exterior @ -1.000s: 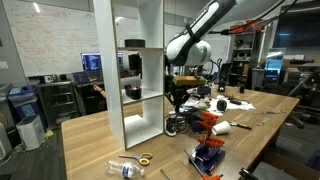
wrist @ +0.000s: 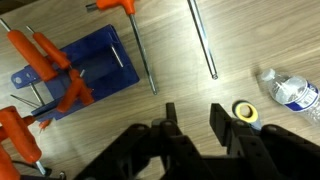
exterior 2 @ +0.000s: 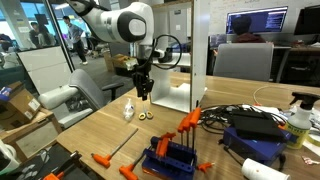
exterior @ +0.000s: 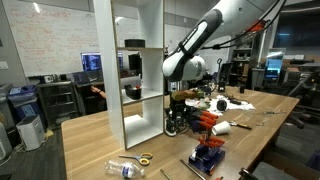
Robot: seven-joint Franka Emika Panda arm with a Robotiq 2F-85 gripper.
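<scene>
My gripper is open above the wooden table, nothing between its fingers; its tips show at the bottom of the wrist view. A blue bin with orange-handled tools lies to its upper left. An orange-handled screwdriver and a slim metal rod lie on bare wood ahead of it. At the right are a clear bottle on its side and the yellow loop of the scissors, partly hidden by a finger. Exterior view 2 has the gripper above the table, behind the scissors.
A tall white shelf stands beside the arm, a close obstacle. Dark cables, a black device, a spray bottle and a white cylinder crowd the right of exterior view 2. Bare wood lies left of the shelf.
In exterior view 1 the arm has swung left and its white elbow has come lower. The bottle, scissors and blue bin have stayed where they were.
</scene>
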